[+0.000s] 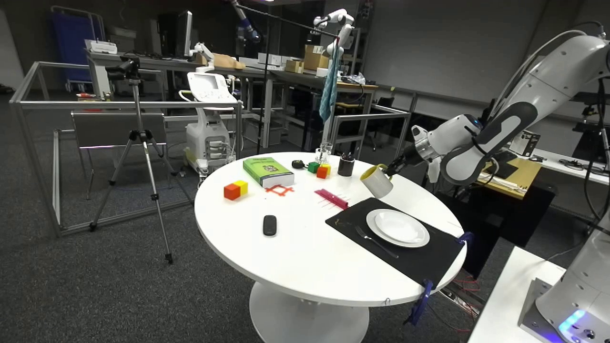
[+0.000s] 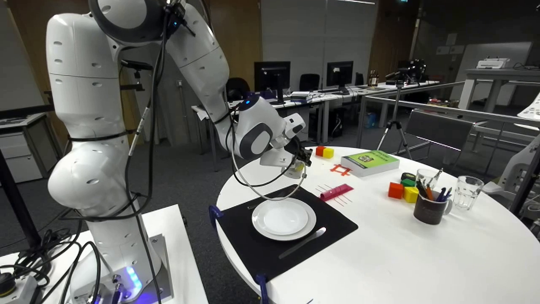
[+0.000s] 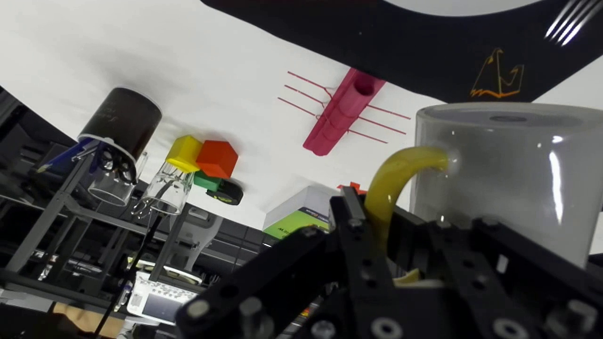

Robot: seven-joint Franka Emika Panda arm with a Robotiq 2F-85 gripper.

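A white mug (image 1: 378, 182) with a yellow handle and yellow inside hangs tilted above the table, near the black placemat (image 1: 354, 217). My gripper (image 1: 392, 169) is shut on its handle. In the wrist view the yellow handle (image 3: 394, 176) runs between the black fingers, and the mug's pale base faces the placemat side. In exterior view 2 the arm hides most of the mug (image 2: 293, 171). A white plate stack (image 1: 398, 226) lies on the placemat, with a fork (image 1: 374, 241) on one side and a knife (image 2: 302, 243) on the other.
A pink tube with thin rods (image 1: 331, 199) lies beside the placemat. Farther off stand a dark pen mug (image 2: 430, 207), drinking glasses (image 2: 468, 192), coloured cubes (image 2: 396, 190) and a green book (image 1: 268, 171). A black mouse-like object (image 1: 269, 225) sits on otherwise clear table.
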